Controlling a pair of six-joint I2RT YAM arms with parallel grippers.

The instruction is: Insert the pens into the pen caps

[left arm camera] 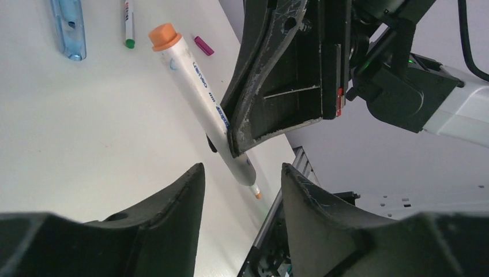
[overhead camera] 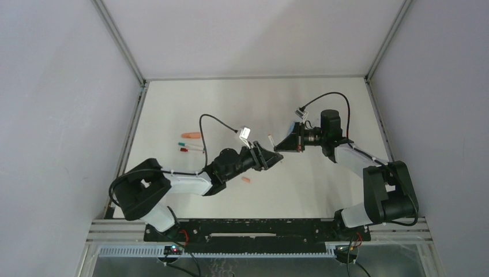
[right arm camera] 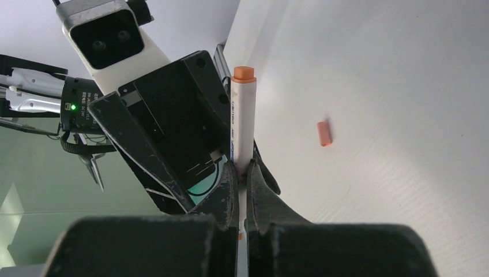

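Observation:
A white pen (right arm camera: 243, 118) with an orange end plug is held by my right gripper, which is shut around its barrel. It hangs at a slant in the left wrist view, its thin orange tip (left arm camera: 258, 195) pointing downward. My left gripper is open, its two fingers spread below the right one, with the pen's lower end over the gap. From above, the left gripper (overhead camera: 273, 159) comes close under the right gripper (overhead camera: 278, 148), hiding the lower pen. A loose orange cap (right arm camera: 324, 133) lies on the table, also visible from above as a small orange cap (overhead camera: 246, 179).
At the table's left lie an orange object (overhead camera: 191, 135), a teal-ended pen (overhead camera: 190, 145) and a red-ended pen (overhead camera: 192, 150). The left wrist view has a blue translucent object (left arm camera: 70, 29), a green-ended marker (left arm camera: 129, 23) and a purple cap (left arm camera: 203, 46). The table's back middle is clear.

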